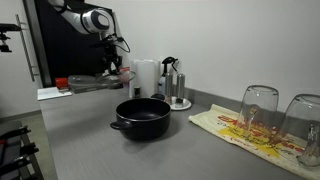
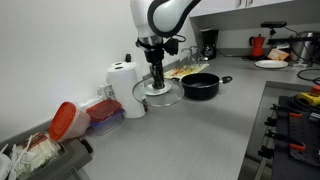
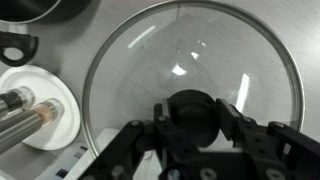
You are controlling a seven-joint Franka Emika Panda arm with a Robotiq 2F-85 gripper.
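A round glass lid [image 3: 150,70] with a metal rim hangs from my gripper, which is shut on its black knob [image 3: 193,113]. In exterior view 2 the lid [image 2: 158,94] is tilted and held clear of the counter, below the gripper [image 2: 157,80]. Exterior view 1 shows the lid [image 1: 92,82] at the left, above the counter and behind the pot. The black pot [image 1: 143,122] stands without a cover on the counter; its edge [image 3: 50,8] also enters the wrist view at the upper left.
Beside the paper towel roll [image 1: 147,76] a white plate [image 1: 181,104] carries tall grinders. Two upturned glasses [image 1: 258,106] stand on a yellow patterned cloth [image 1: 215,121] at the right. Plastic containers [image 2: 104,112] line the wall. The counter's front [image 1: 95,150] is clear.
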